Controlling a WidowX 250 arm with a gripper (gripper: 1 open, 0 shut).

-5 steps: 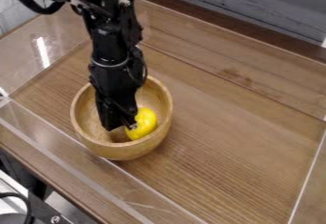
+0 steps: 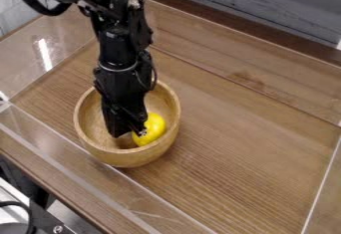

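Note:
A round tan wooden bowl stands toward the left of the wooden table, holding a yellow object at its right side. My black gripper reaches down from the top into the bowl, its tips low beside the yellow object, on its left. Whether the fingers are open or shut is hard to make out against the dark arm.
The wooden table is clear to the right and behind. A grey panelled wall runs along the back right. Black cables lie off the table at the lower left.

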